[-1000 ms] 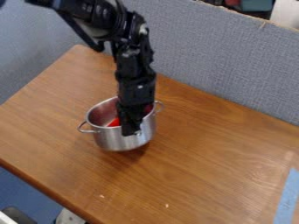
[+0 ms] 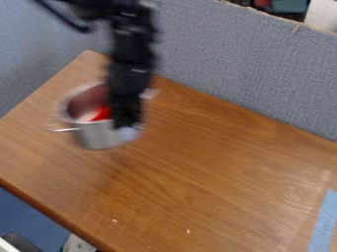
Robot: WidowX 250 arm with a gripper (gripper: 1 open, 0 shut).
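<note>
A steel pot [image 2: 90,129] with side handles sits toward the left of the wooden table, blurred, with something red [image 2: 101,113] inside it. My dark gripper [image 2: 126,122] reaches down at the pot's right side, over its rim. Motion blur hides its fingertips and whether the pot's wall is between them.
The wooden table [image 2: 211,187] is clear to the right and in front. A grey padded wall [image 2: 243,69] runs along the back and left. A blue strip lies at the right edge, and blue floor shows beyond the table's lower left edge.
The pot and my gripper were further forward and right about a second ago; both have moved back and left together.
</note>
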